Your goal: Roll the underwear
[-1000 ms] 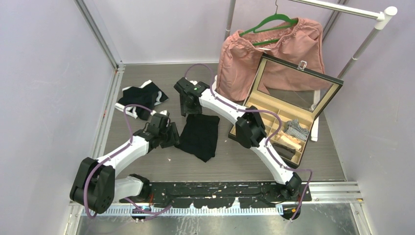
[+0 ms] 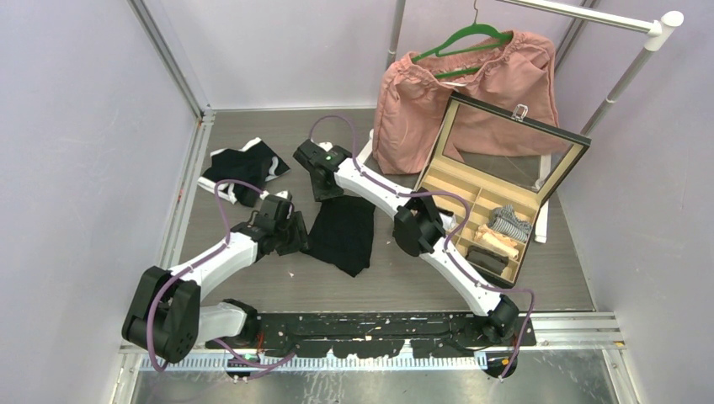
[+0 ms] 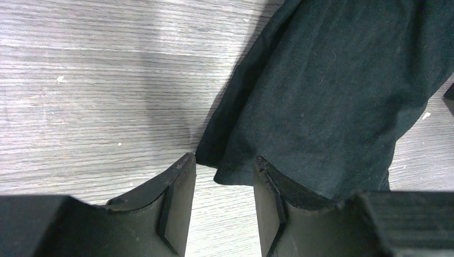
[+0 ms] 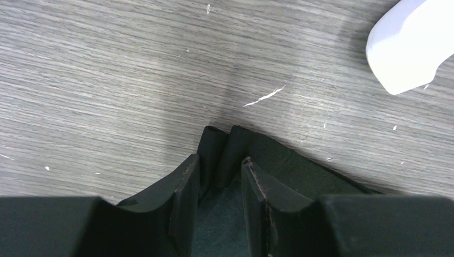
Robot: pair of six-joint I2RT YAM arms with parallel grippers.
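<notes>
A black cloth [image 2: 341,236] lies spread on the grey table, its near-left edge showing a folded layer in the left wrist view [image 3: 332,107]. My left gripper [image 2: 296,242] stands open low at that corner, its fingertips [image 3: 182,166] parted just short of the fabric. My right gripper [image 2: 324,189] is at the cloth's far-left corner, part open, with bunched black fabric [image 4: 230,150] at and between its fingertips.
A black-and-white garment [image 2: 244,168] lies at the back left. At the right is an open compartment box [image 2: 471,189] with rolled items, under a hanging pink garment [image 2: 463,76]. The front table [image 2: 396,286] is clear.
My right gripper has shifted slightly left along the cloth's far edge, and the right arm's elbow has moved slightly left. My left arm and the cloth look almost unchanged.
</notes>
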